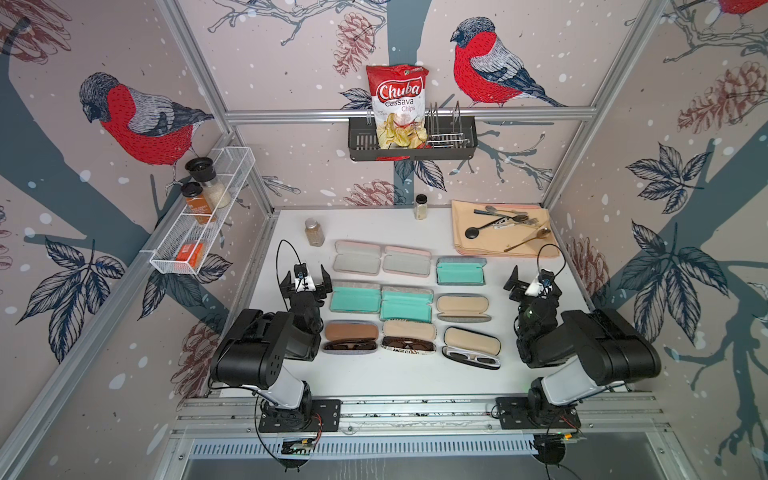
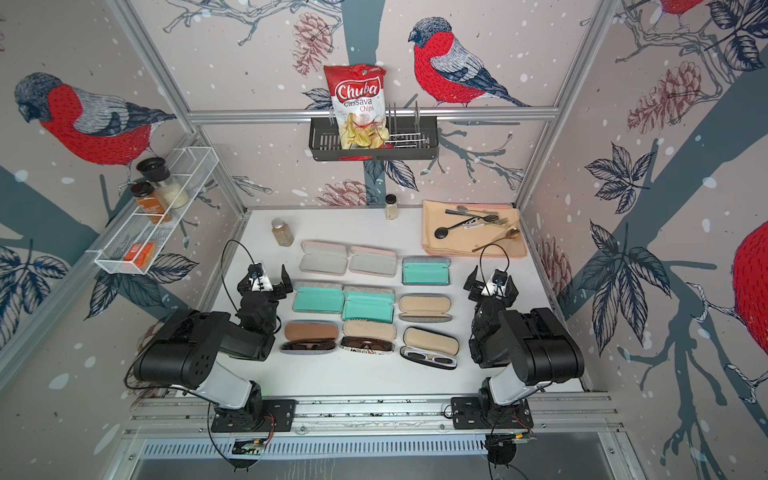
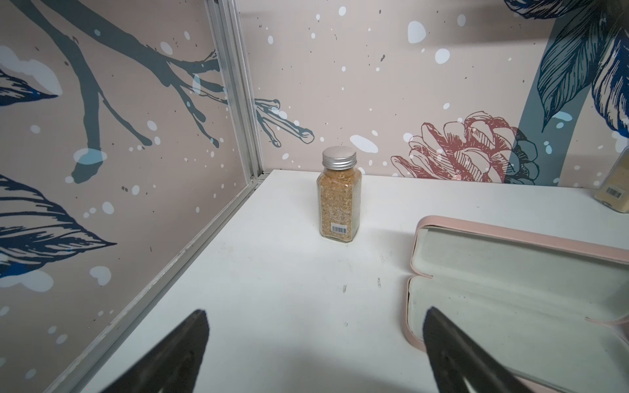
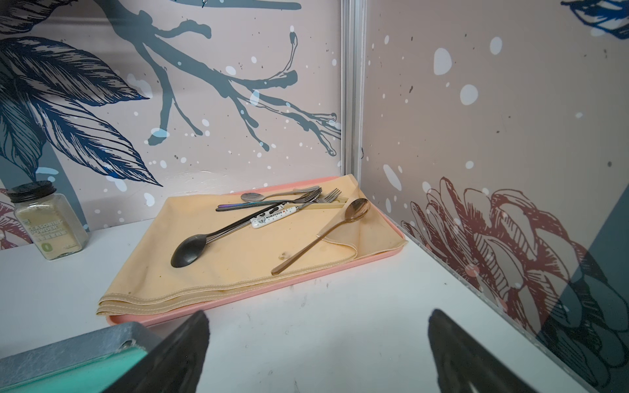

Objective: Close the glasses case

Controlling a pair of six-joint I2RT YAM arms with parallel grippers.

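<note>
Several glasses cases lie with lids up in three rows on the white table. At the back are two pink-edged cases, the left one [image 1: 357,258] and the right one [image 1: 406,261], plus a teal-lined case [image 1: 461,273]. The middle row has two more teal-lined cases [image 1: 356,299] and a beige case [image 1: 462,305]. In front, a brown case [image 1: 350,336], a beige patterned case [image 1: 409,336] and a black case [image 1: 472,346] hold glasses. My left gripper [image 1: 305,280] stands open and empty left of the rows; my right gripper [image 1: 534,281], likewise open and empty, is to their right.
A pink tray with cloth and cutlery [image 4: 249,242] occupies the back right. Spice jars stand at the back left [image 3: 339,196] and back middle [image 1: 421,206]. A wire shelf [image 1: 209,209] hangs on the left wall. Bare table lies along the front edge.
</note>
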